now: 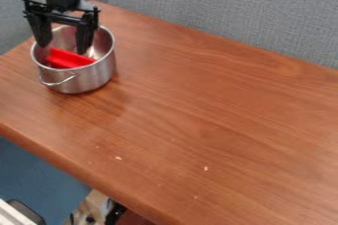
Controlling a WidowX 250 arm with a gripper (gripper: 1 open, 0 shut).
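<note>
A steel pot with a wire handle stands at the left end of the wooden table, with a red block lying inside it. My black gripper hangs over the pot, its two fingers apart and reaching down to about the rim, the red block just below them. Nothing shows between the fingers.
The wooden table is clear across its middle and right. A grey wall runs along the back, and the table's left edge drops to a blue floor.
</note>
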